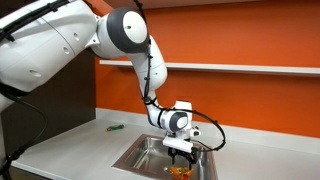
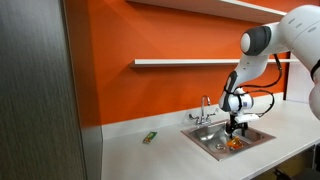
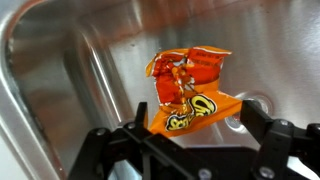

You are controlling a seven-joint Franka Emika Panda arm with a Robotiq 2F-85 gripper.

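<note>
An orange snack bag [image 3: 190,85] with dark and white print lies in the metal sink, close to the drain [image 3: 245,110] in the wrist view. In exterior view 1 the bag [image 1: 180,172] shows on the sink floor below my gripper [image 1: 182,156]. From the other side, the bag [image 2: 234,144] sits just under the gripper [image 2: 236,130]. My gripper points down, its two dark fingers spread apart at either side of the bag's near end. Nothing is held between them. Whether a finger touches the bag cannot be seen.
The sink's walls [image 3: 95,65] rise around the bag. A faucet [image 2: 205,105] stands at the back of the sink. A small green packet [image 2: 150,137] lies on the white counter [image 2: 120,160], which is otherwise mostly clear. A shelf [image 1: 240,69] runs along the orange wall.
</note>
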